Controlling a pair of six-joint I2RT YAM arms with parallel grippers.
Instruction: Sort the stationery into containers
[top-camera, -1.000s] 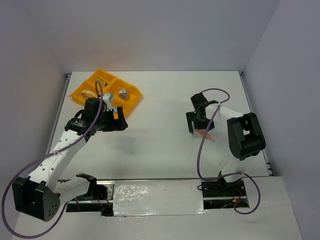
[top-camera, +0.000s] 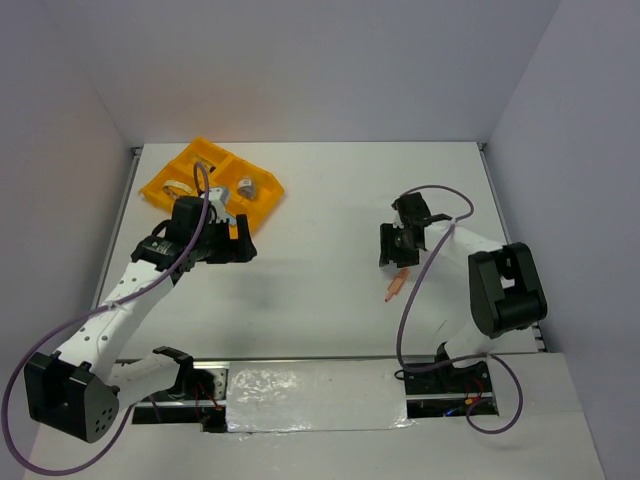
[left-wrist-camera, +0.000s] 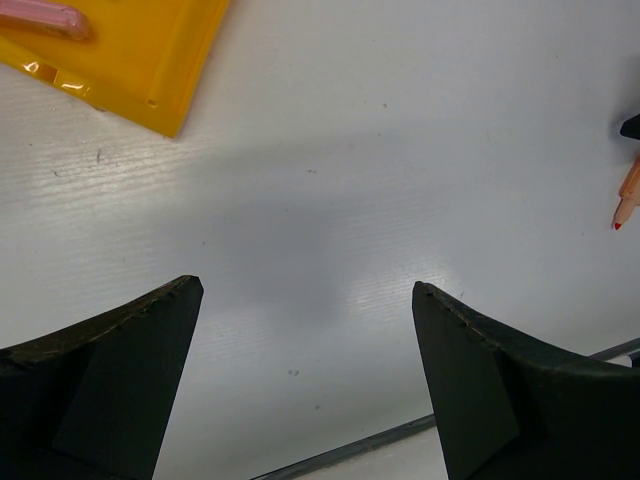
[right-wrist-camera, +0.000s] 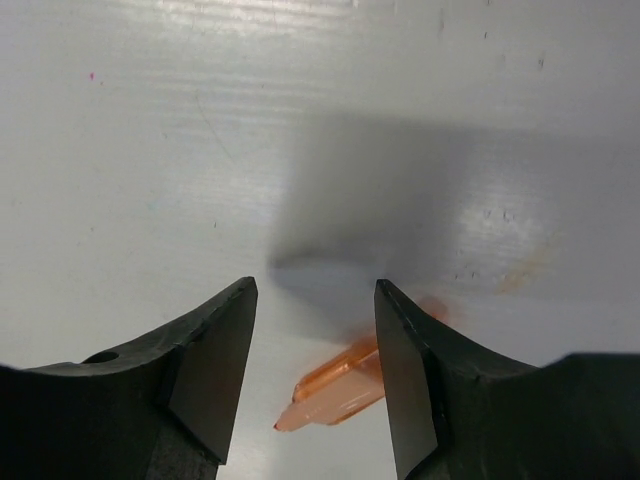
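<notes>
An orange marker (top-camera: 397, 283) lies on the white table at the right, just below my right gripper (top-camera: 390, 250). In the right wrist view this marker (right-wrist-camera: 335, 390) is partly behind a finger of the right gripper, whose fingers are apart with nothing between the tips. My left gripper (top-camera: 232, 240) stands open and empty at the front of the yellow compartment container (top-camera: 266, 206). The left wrist view shows a pink item (left-wrist-camera: 45, 18) in that container and the left gripper over bare table.
The container holds a tape roll (top-camera: 177, 188) and a grey object (top-camera: 247, 186), with other small items. The middle of the table is clear. Walls enclose the back and sides.
The orange marker has turned to slant the other way. The right arm has shifted slightly right, and its gripper is off the marker. The left arm is still.
</notes>
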